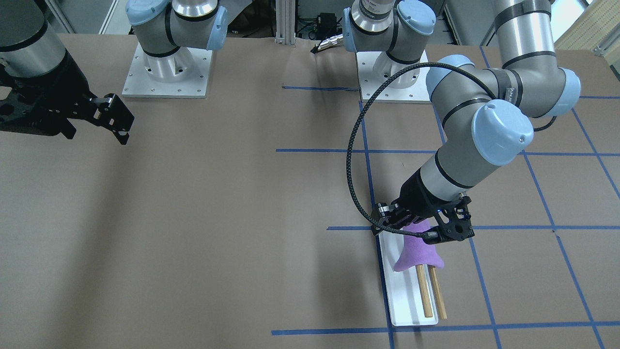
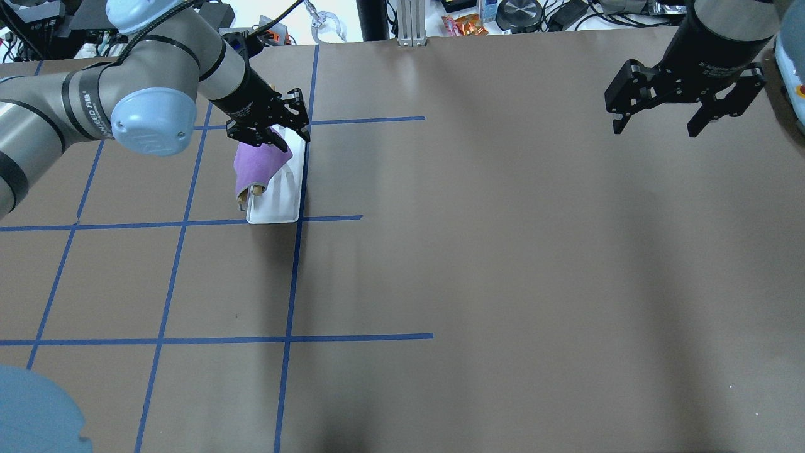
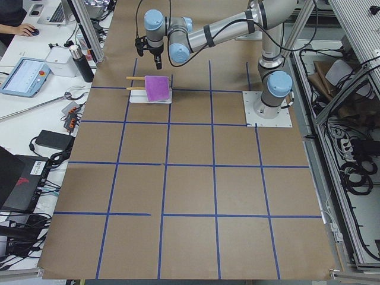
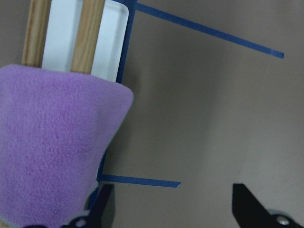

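Note:
A purple towel [image 1: 417, 256] is draped over two wooden sticks [image 1: 424, 291] on a white tray [image 1: 401, 296]; the wrist view shows the towel [image 4: 52, 137] covering much of the sticks [image 4: 85, 33]. My gripper [image 1: 412, 224] is just above the towel at the tray's far part. In the wrist view its fingertips stand wide apart, open, with the towel beside and beneath the left one and bare table between them.
A second arm [image 2: 687, 90] hangs over the table at the other side. The two arms' own bases [image 1: 168, 81] stand along the back. The taped table [image 2: 453, 264] is clear around the tray.

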